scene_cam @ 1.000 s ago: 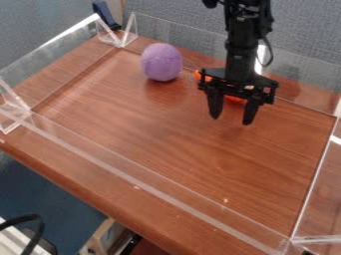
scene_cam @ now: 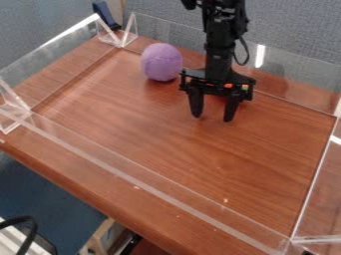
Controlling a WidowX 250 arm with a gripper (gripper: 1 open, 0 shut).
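Note:
A black robot gripper hangs from the arm at the top centre, low over the wooden table, with its two fingers apart. No object is clearly visible between them; small reddish-orange bits show behind the gripper, mostly hidden by it. A purple ball rests on the table to the left of the gripper, near the back.
The wooden table is bordered by clear plastic walls. Its front, left and middle are clear. A grey wall stands behind it.
The gripper has moved left, closer to the purple ball, covering more of the reddish-orange thing behind it. The ball has not moved.

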